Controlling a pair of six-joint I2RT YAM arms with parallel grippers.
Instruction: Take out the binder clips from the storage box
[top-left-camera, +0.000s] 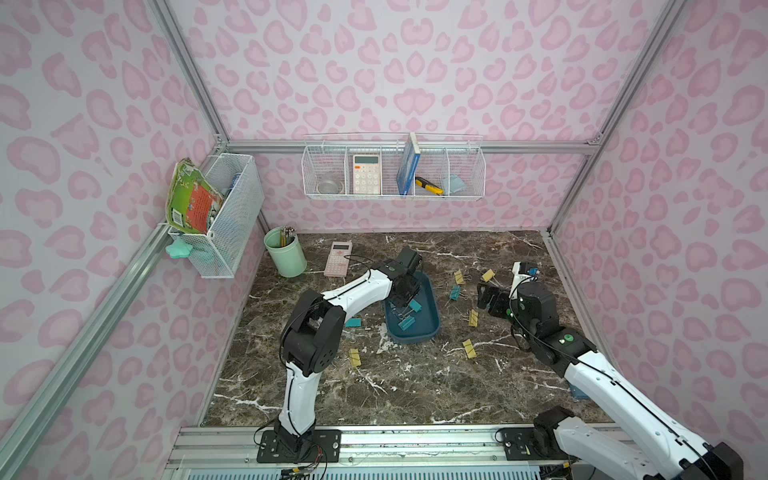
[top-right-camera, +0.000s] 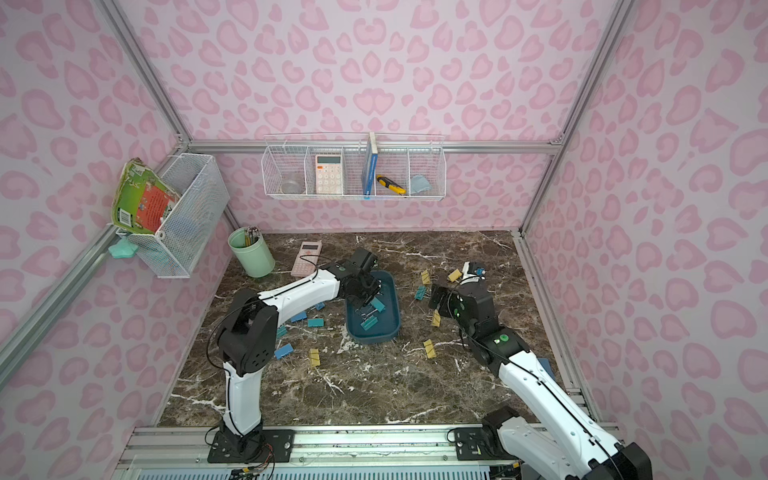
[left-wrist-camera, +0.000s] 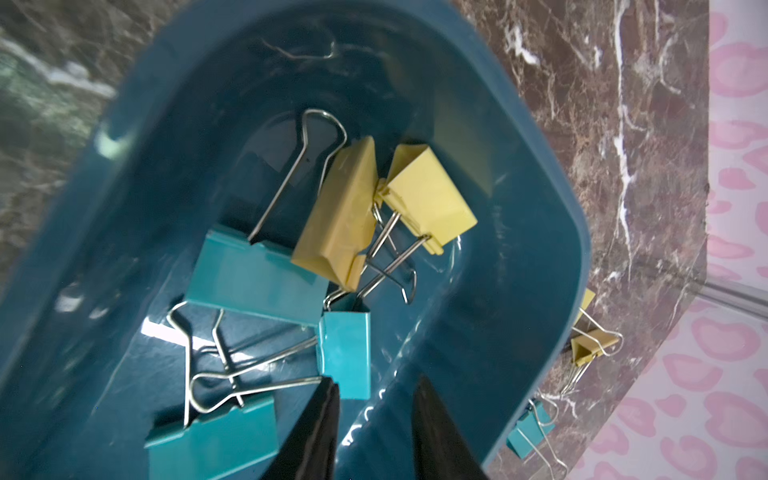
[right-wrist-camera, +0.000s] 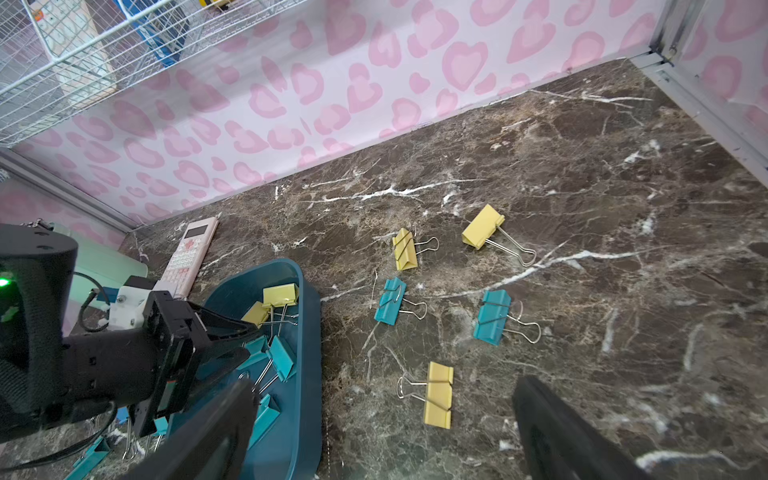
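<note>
The blue storage box (top-left-camera: 433, 321) holds several binder clips, teal and yellow. In the left wrist view, a yellow clip (left-wrist-camera: 432, 196) and another yellow clip (left-wrist-camera: 342, 212) lie toward one end, with a teal clip (left-wrist-camera: 256, 276), a small teal clip (left-wrist-camera: 345, 352) and a further teal clip (left-wrist-camera: 214, 440) alongside. My left gripper is over the box, part open, with nothing visible between its fingers. To the right of the box, my right gripper stands open and empty above the table, with a yellow clip (right-wrist-camera: 438, 393) visible between its fingers' outlines, lying on the marble.
Several loose clips lie right of the box, including a teal one (right-wrist-camera: 492, 316) and a yellow one (right-wrist-camera: 483, 226). More lie on the left, such as a blue clip (top-right-camera: 283, 351). A pink calculator (top-left-camera: 337, 259) and green pen cup (top-left-camera: 286, 254) stand behind. The front table is mostly clear.
</note>
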